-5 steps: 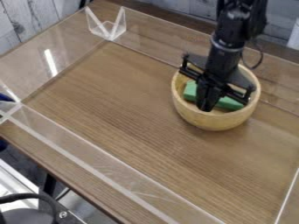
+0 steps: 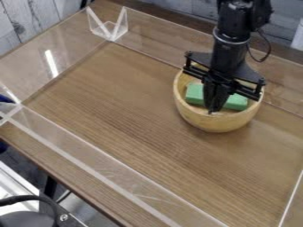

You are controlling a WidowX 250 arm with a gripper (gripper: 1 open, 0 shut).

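Observation:
The black gripper [image 2: 214, 96] reaches down from the top right into a round tan bowl [image 2: 213, 121], its fingertips low over the bowl's inside. A green object [image 2: 235, 100] lies in the bowl, partly behind the fingers. The fingers look shut; whether anything is between them is hard to see.
The wooden table [image 2: 101, 133] is mostly clear across the left and front. A small clear V-shaped plastic piece [image 2: 109, 25] stands at the back left. A dark round object [image 2: 24, 217] sits at the bottom-left corner.
The gripper has shifted slightly within the bowl and its arm stands more upright; the bowl and green object have stayed in place.

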